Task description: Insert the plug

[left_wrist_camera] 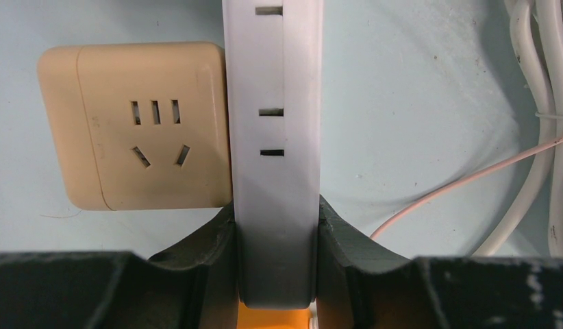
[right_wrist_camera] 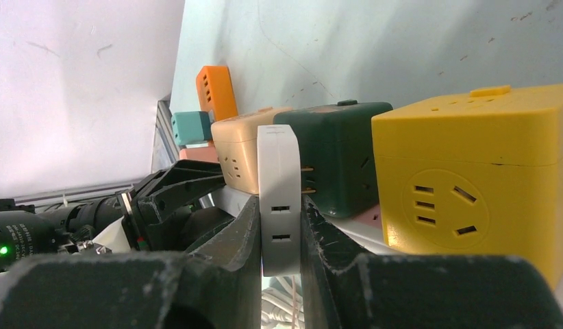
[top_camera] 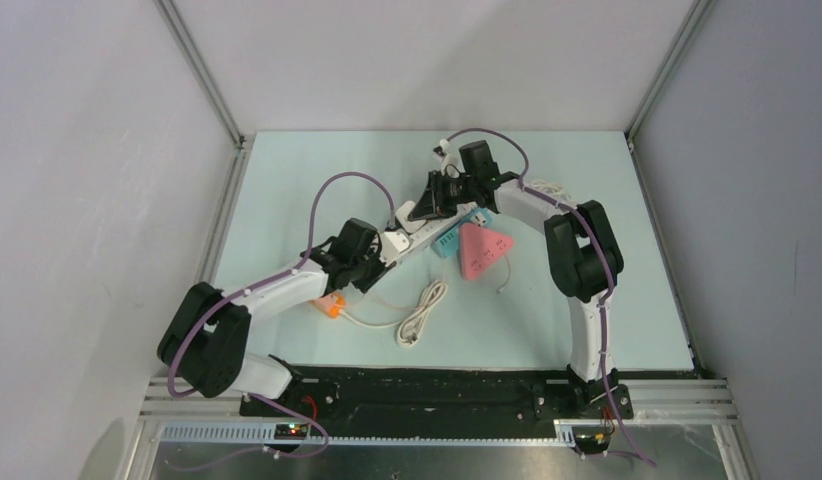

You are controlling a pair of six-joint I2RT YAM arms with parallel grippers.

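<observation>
In the left wrist view my left gripper is shut on one end of a long white power strip (left_wrist_camera: pixel 275 82), whose slotted side faces the camera. My right gripper is shut on a small white plug (right_wrist_camera: pixel 279 164) with slots in its narrow face. Two brass prongs (right_wrist_camera: pixel 307 191) show at the plug's right side, in front of a dark green adapter (right_wrist_camera: pixel 347 144); they look bare, not inside a socket. From above, the right gripper (top_camera: pixel 427 205) is farther back and to the right of the left one, and its fingers hide part of the plug.
A beige adapter (left_wrist_camera: pixel 148 130) sits against the strip near my left gripper. A large yellow adapter (right_wrist_camera: pixel 470 164) stands right of the green one. Pink triangular block (top_camera: pixel 482 250), blue block (top_camera: pixel 448 242) and coiled white cable (top_camera: pixel 422 310) lie in front. The table's right side is mostly clear.
</observation>
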